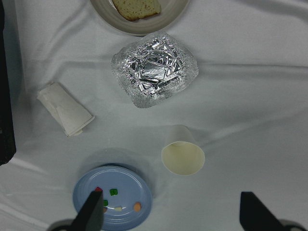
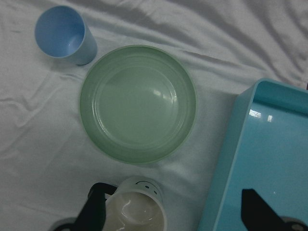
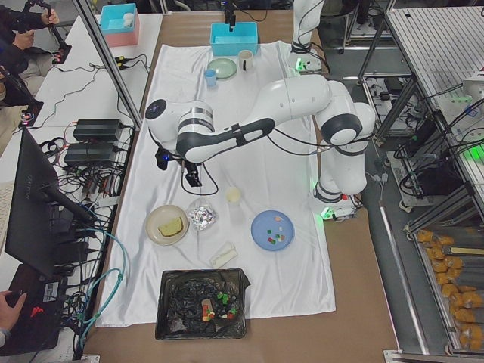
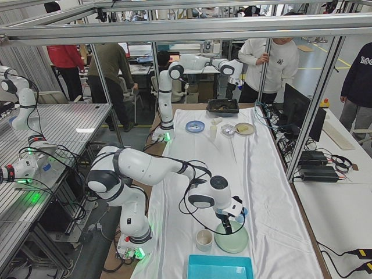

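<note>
My left gripper hangs open above the white cloth, nothing between its fingers. Below it in the left wrist view are a crumpled foil package (image 1: 154, 67), a beige plate with bread (image 1: 106, 12), a folded napkin (image 1: 65, 108), a pale cup (image 1: 183, 156) and a blue plate (image 1: 125, 219) with small coloured pieces. My right gripper is open above a white mug (image 2: 134, 211), beside a green plate (image 2: 137, 103), a blue cup (image 2: 65, 33) and a turquoise bin (image 2: 264, 159).
A black lined tray (image 3: 174, 302) with coloured pieces stands at the near end in the camera left view. The cloth between the two groups of items is largely clear. A monitor and cables (image 3: 34, 219) line the left side.
</note>
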